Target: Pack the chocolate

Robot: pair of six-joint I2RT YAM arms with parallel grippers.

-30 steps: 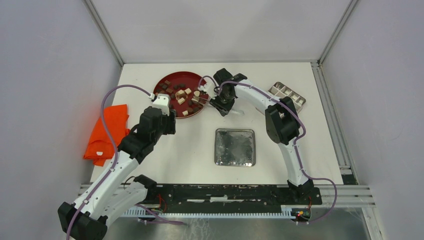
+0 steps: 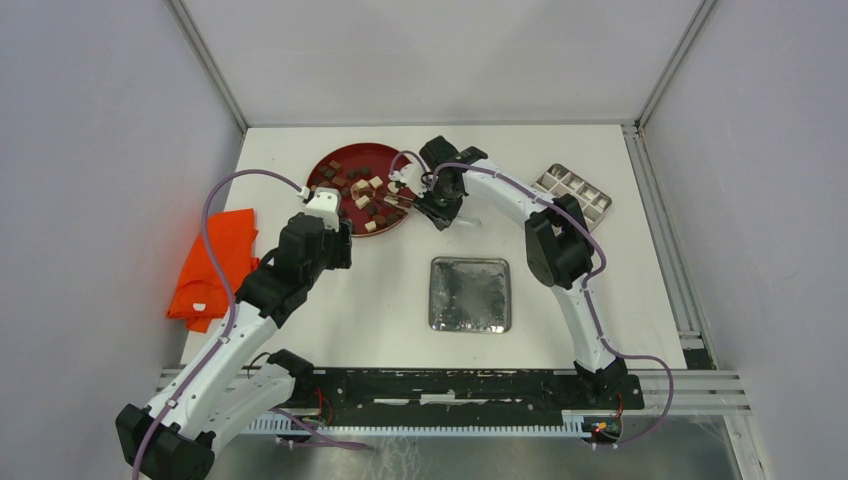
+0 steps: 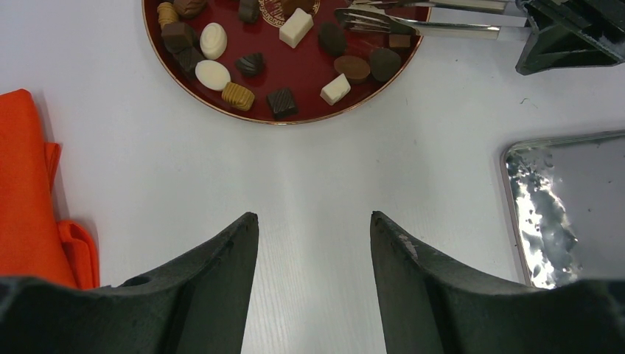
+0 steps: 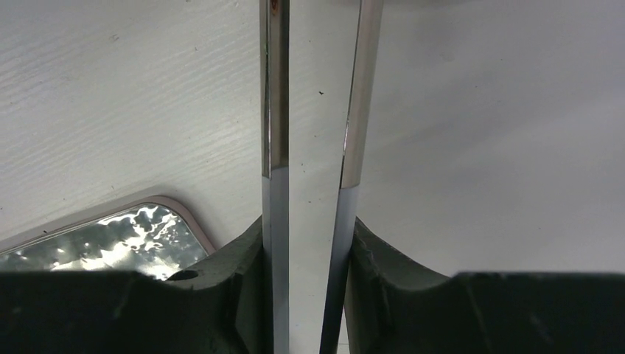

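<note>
Assorted chocolates lie on a round red plate (image 2: 330,200) at the back left, among them a white block (image 3: 295,28) and a striped piece (image 3: 238,96). My right gripper (image 2: 428,212) is shut on metal tongs, whose tips reach over the plate's right side, seen in the left wrist view at its top. What lies between the tips is unclear. My left gripper stands part open with nothing between its fingers, front-left of the plate, above bare table.
A divided box (image 2: 585,197) lies at the back right, partly behind the right arm. A silver tray (image 2: 469,294) sits at front centre. An orange cloth (image 2: 215,265) lies at the left. The table is clear between cloth and tray.
My right gripper and the tongs have moved slightly left over the plate. The left arm looks unchanged in the top view.
</note>
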